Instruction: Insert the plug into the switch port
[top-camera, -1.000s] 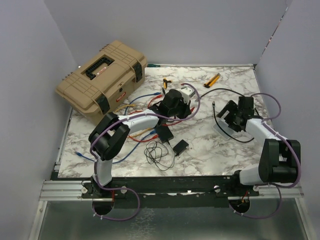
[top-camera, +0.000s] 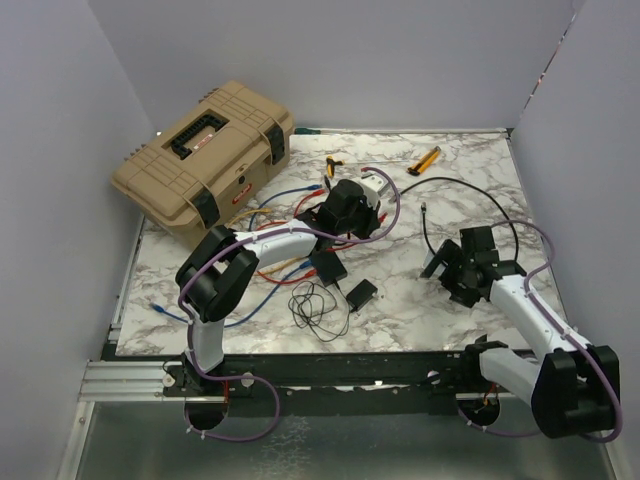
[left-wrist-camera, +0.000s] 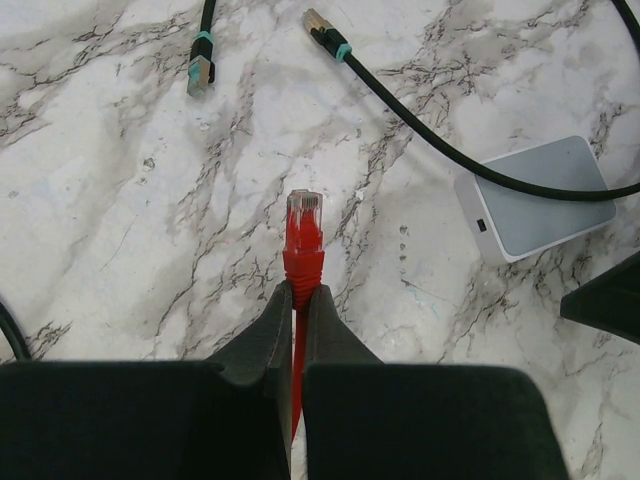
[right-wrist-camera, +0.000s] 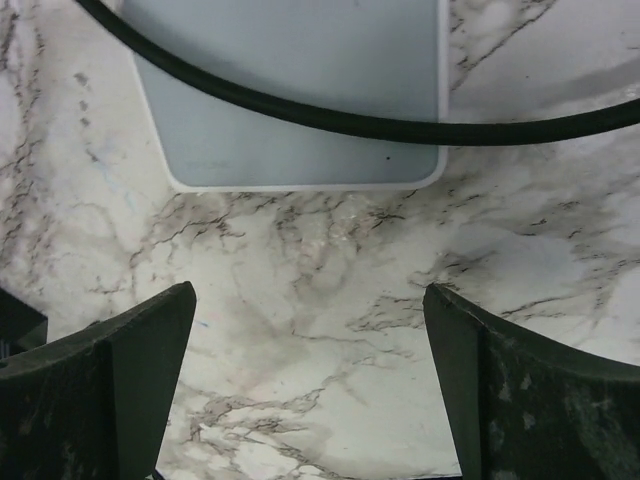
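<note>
In the left wrist view my left gripper is shut on a red cable just below its clear plug, which points away from the fingers. A small white-and-grey box, apparently the switch, lies right of it with a black cable across it. In the right wrist view my open right gripper has nothing between its fingers and is beside the box; its ports cannot be made out there.
Two black cable ends lie beyond the red plug. A tan case fills the back left. Loose cables, small black boxes and yellow tools lie around the table.
My right arm has moved toward the front of the table, and the black cable by it has shifted. The left arm is almost unchanged.
</note>
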